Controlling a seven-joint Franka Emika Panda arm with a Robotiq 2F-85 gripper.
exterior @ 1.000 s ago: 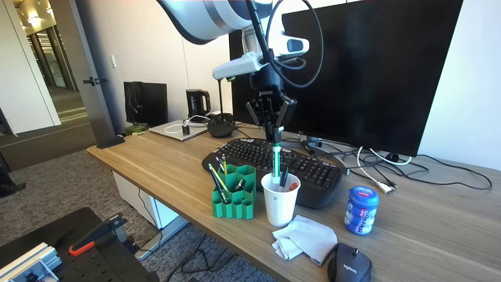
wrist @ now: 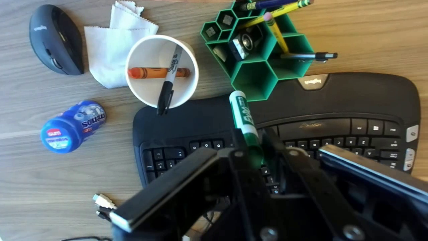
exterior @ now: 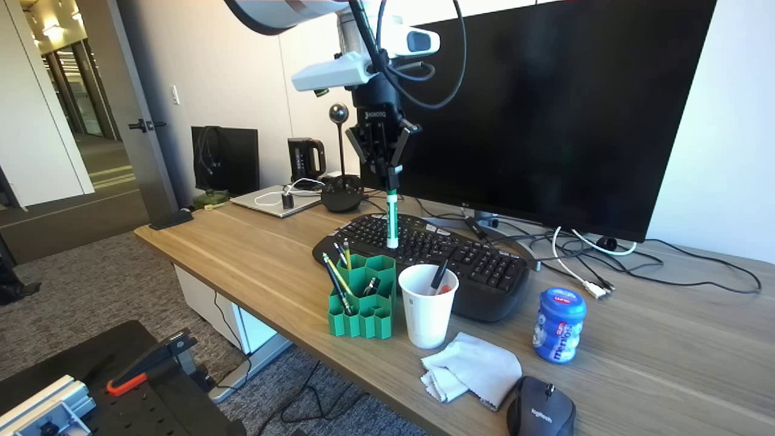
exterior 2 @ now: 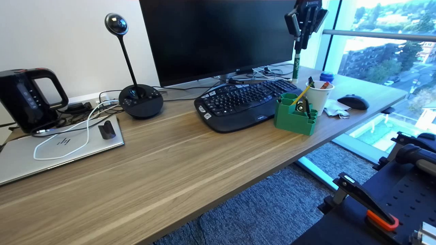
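Observation:
My gripper (exterior: 392,178) is shut on a green-and-white Expo marker (exterior: 392,221), which hangs upright above the keyboard. In the wrist view the marker's white end (wrist: 240,105) points toward the green honeycomb organizer (wrist: 254,80), close to an empty hexagonal cell in the picture. Pencils, pens and small items fill other cells of that organizer. Beside it stands a white cup (exterior: 427,312), holding a black Sharpie (wrist: 170,80) and an orange crayon (wrist: 156,72). The marker's upper end is hidden between my fingers.
Under the marker lies a black keyboard (exterior: 479,272), with a large monitor (exterior: 545,116) behind. A folded cloth (exterior: 476,370), a mouse (exterior: 543,410) and a blue gum bottle (exterior: 559,327) sit right of the cup. The desk's left part (exterior 2: 143,175) holds a closed laptop, a kettle and a webcam on a stand.
The gripper has risen and moved left in exterior view 1, taking the marker up out of the white cup. The cup has shifted slightly left.

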